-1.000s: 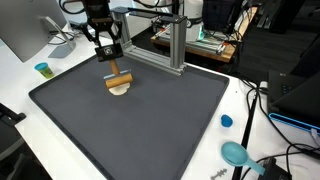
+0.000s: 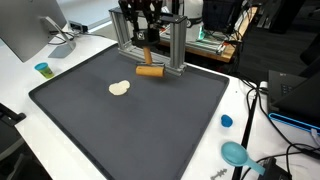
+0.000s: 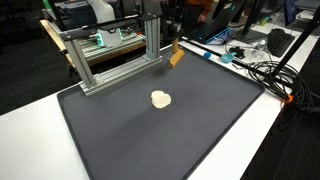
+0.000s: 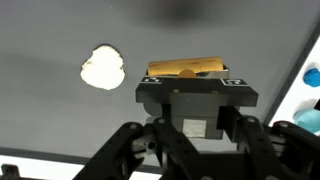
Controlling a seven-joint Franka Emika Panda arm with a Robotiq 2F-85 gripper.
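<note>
My gripper [image 2: 146, 44] is shut on the upright handle of a wooden mallet-like piece [image 2: 150, 70], whose orange-tan cylindrical head hangs crosswise below. In exterior view 2 the same piece [image 3: 176, 60] is at the far side of the dark board. The wrist view shows its head [image 4: 187, 68] just beyond the dark fingertips, with most of the handle hidden. A pale round disc [image 2: 119, 88] lies flat on the board, left of the gripper in that view and apart from the mallet. Whether the head touches the board is hard to tell.
The dark grey board [image 2: 130, 125] is mostly clear. A metal frame [image 2: 178, 55] stands close to the right of the mallet. A blue cap [image 2: 226, 121] and a teal cup [image 2: 238, 154] lie off the board's right side; a green-and-blue cup [image 2: 44, 71] stands at far left.
Held in the gripper, the mallet piece has moved from over the pale disc rightward towards the metal frame in exterior view 1. The disc is now fully uncovered and has not moved.
</note>
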